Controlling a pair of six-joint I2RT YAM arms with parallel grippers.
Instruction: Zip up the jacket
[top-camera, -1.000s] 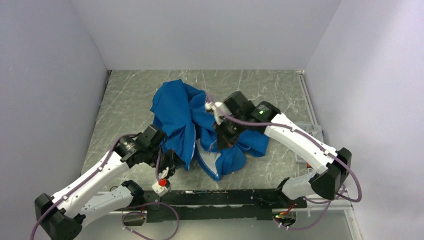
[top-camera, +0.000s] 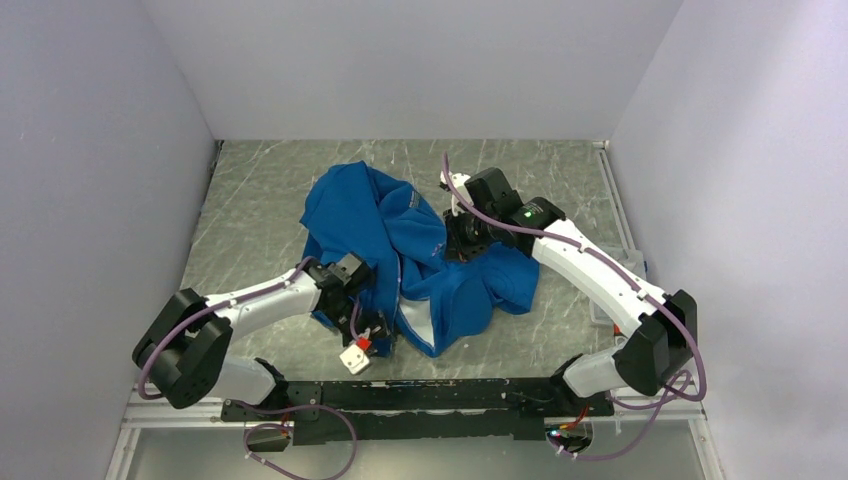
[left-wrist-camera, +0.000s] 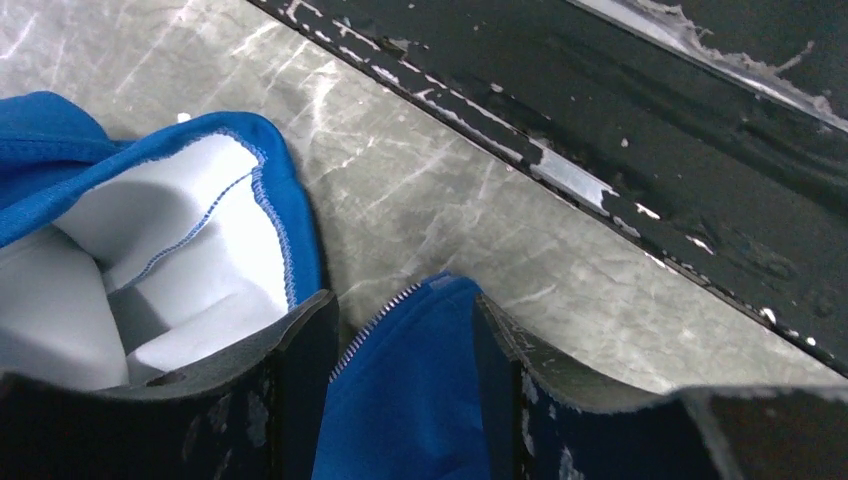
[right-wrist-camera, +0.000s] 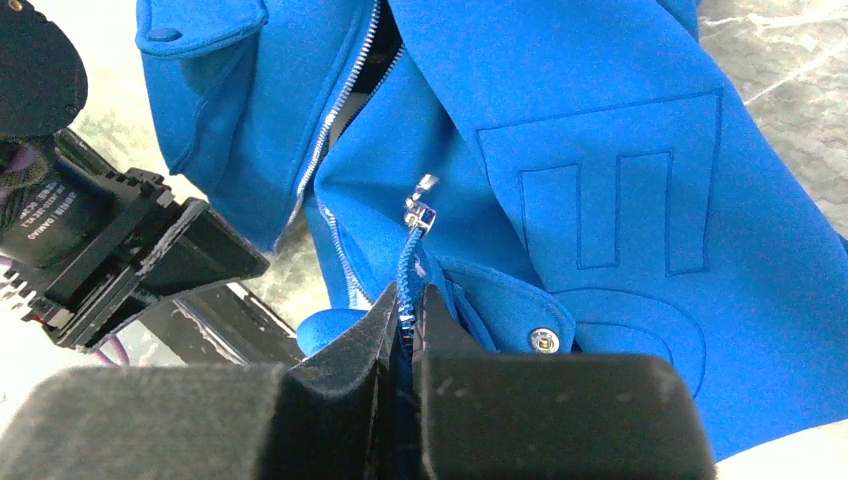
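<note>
The blue jacket (top-camera: 345, 210) lies spread on the marble table, part of its white lining (left-wrist-camera: 220, 230) showing. My right gripper is shut on a piece of blue zipper edge, with the metal zipper end (right-wrist-camera: 420, 218) sticking up just beyond the fingertips. My left gripper is open, low at the jacket's near-left part, above a blue corner with zipper teeth (left-wrist-camera: 390, 315) between its fingers in view; whether it touches the fabric I cannot tell.
A black rail (left-wrist-camera: 640, 110) runs along the table's near edge, close to the left gripper. A clear plastic container (top-camera: 610, 258) stands at the right edge, partly behind the right arm. Bare table lies at the back and far left.
Over the last second my left gripper moved right and toward the near edge. My right gripper has moved slightly to the right and toward the back.
</note>
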